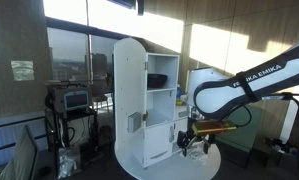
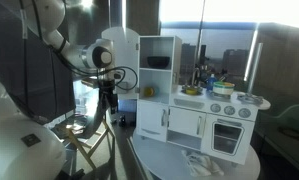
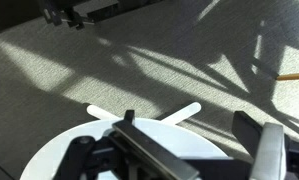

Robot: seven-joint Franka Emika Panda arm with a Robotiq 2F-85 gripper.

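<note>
My gripper points down over the edge of a white round table in the wrist view, its two dark fingers standing apart with no object visible between them. In exterior view 2 the gripper (image 2: 112,105) hangs to the left of the white toy kitchen, clear of it. A tall white cabinet (image 2: 152,95) belongs to that kitchen; its door (image 1: 130,95) is swung open in exterior view 1. On a shelf inside rests a black bowl (image 1: 157,80). The fingertips are too small to make out in the exterior views.
A stove front (image 2: 227,137) forms the kitchen's right end, with pots and bottles (image 2: 201,78) on the counter. A whitish cloth (image 2: 201,163) lies on the table (image 2: 159,160). Grey carpet (image 3: 179,70) shows beyond the table's edge. A monitor cart (image 1: 75,101) stands at the left.
</note>
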